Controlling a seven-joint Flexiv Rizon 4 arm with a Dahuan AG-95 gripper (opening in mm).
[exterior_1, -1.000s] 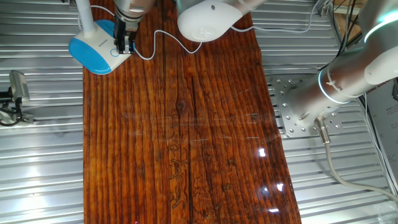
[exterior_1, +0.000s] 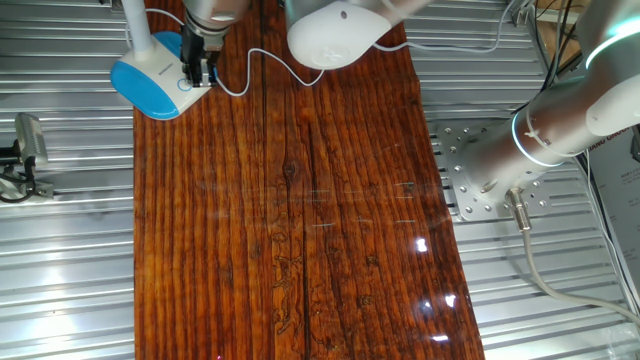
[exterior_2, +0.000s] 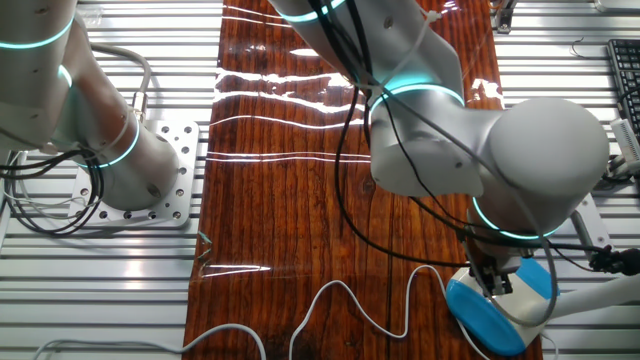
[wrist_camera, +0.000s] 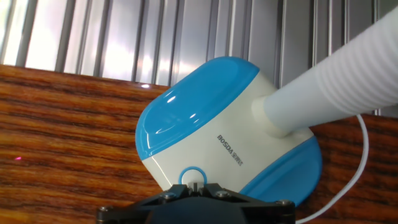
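Note:
A lamp base with white middle and blue sides (wrist_camera: 193, 112) fills the centre of the wrist view, a round button ringed in blue (wrist_camera: 193, 175) near its front edge. Its thick white neck (wrist_camera: 329, 84) rises toward the upper right. At the bottom of that view my gripper is shut, fingertips together, nothing visible between them. The tips overlap the button's lower edge; whether they touch it, I cannot tell. In the first exterior view the gripper (exterior_1: 203, 80) points down at the base (exterior_1: 155, 82). The second exterior view has the gripper (exterior_2: 497, 287) over the same base (exterior_2: 490, 318).
The lamp stands at the edge of a glossy brown wooden tabletop (exterior_1: 300, 220), which is otherwise largely clear. A white cord (exterior_1: 262, 52) winds across the wood. Ribbed metal (exterior_1: 65, 270) lies beyond the board's edge, and the robot's base plate (exterior_1: 455, 170) is across from the lamp.
Over the last second the arm has shifted only slightly. The gripper stays over the lamp base, which has not moved.

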